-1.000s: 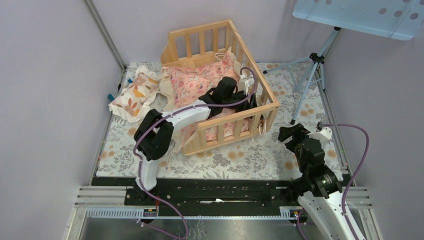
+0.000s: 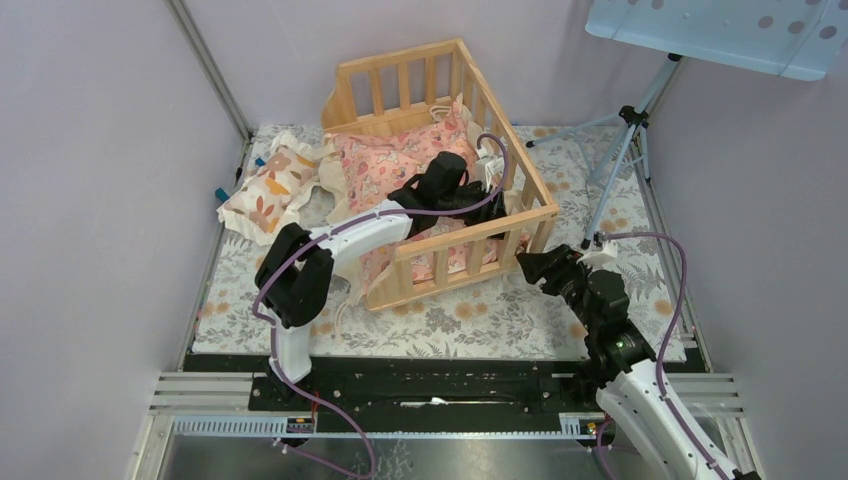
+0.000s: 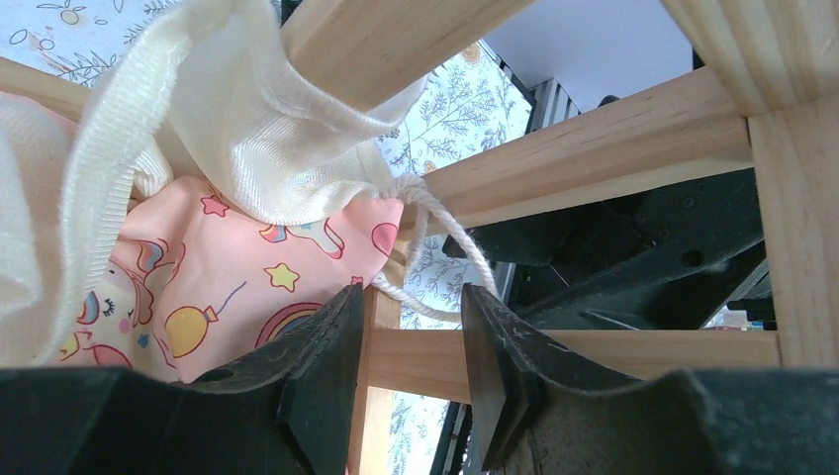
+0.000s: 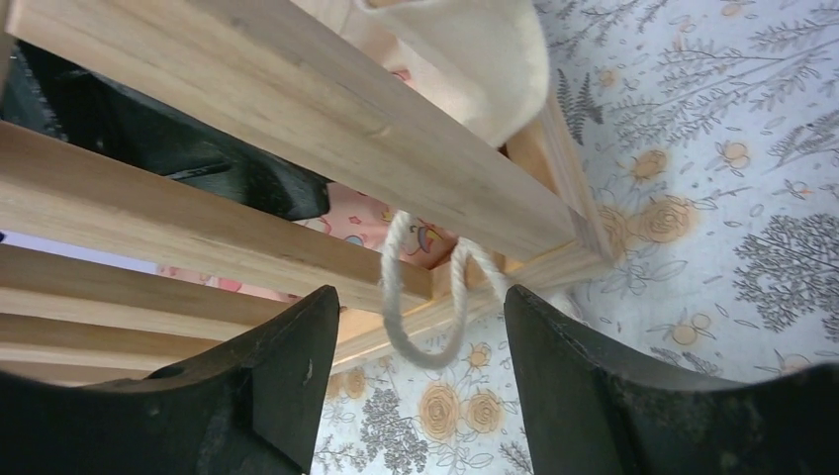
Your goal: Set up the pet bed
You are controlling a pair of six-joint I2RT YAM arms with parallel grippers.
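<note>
A wooden pet bed (image 2: 555, 208) with slatted sides holds a pink patterned mat (image 2: 362, 160) with cream edging. At its near right corner a white cord (image 3: 473, 259) runs from the mat's corner out between the slats. Inside the bed, my left gripper is partly open with the cord passing across beyond its fingertips. Just outside that corner is my right gripper, also partly open. In the right wrist view the cord loop (image 4: 427, 358) hangs between its fingers, not gripped. The left fingertips are hidden in the top view.
A floral cushion (image 2: 270, 190) lies left of the bed. At the right stands a light blue tripod (image 2: 610, 190), close behind the right arm. The patterned table (image 2: 450, 335) is clear in front of the bed.
My right gripper has moved left, up to the bed's near right corner and the hanging cord. The left arm shifted slightly left.
</note>
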